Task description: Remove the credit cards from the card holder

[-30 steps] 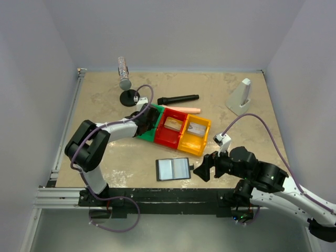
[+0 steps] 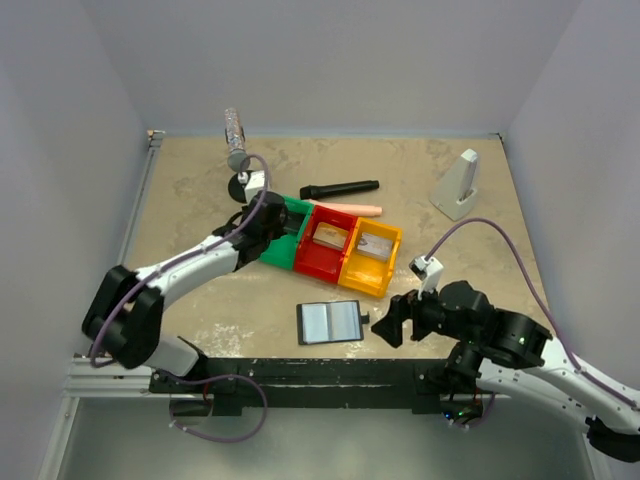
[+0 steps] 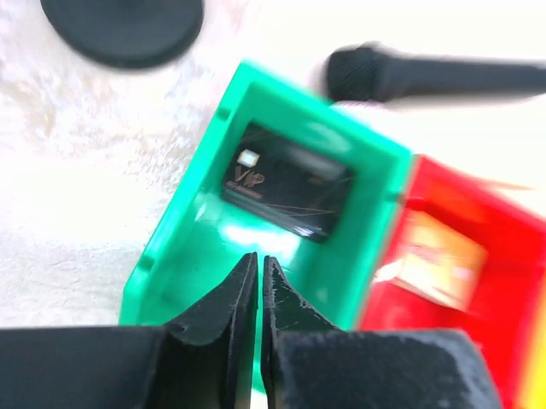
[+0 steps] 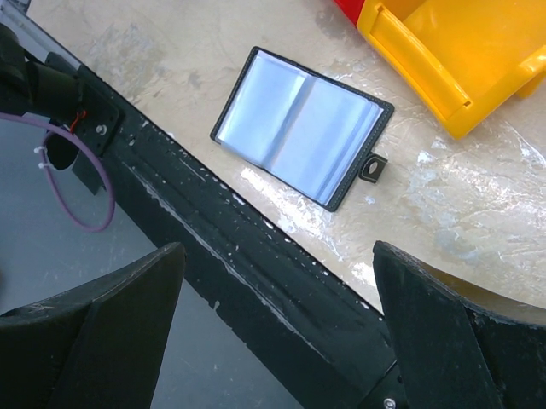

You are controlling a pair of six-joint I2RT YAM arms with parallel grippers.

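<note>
The card holder (image 2: 330, 322), a black-edged folder with clear sleeves, lies open near the front edge, also in the right wrist view (image 4: 300, 128). A black card (image 3: 286, 183) lies in the green bin (image 3: 194, 262), beneath my left gripper, whose fingertips look together with nothing visible between them. Tan cards (image 2: 329, 236) are in the red bin (image 2: 320, 260) and pale ones (image 2: 375, 247) in the yellow bin (image 2: 365, 271). My right gripper hangs open and empty right of the holder, near the front edge.
A black microphone (image 2: 340, 189), pink cylinder (image 2: 350, 209), round black stand (image 3: 124, 25), clear tube (image 2: 235, 140) and white stand (image 2: 455, 185) sit behind or beside the bins. The table's front left is clear.
My left gripper has moved left and up over the green bin, its arm shifting toward the front left in the top view. The right arm is nearly unchanged.
</note>
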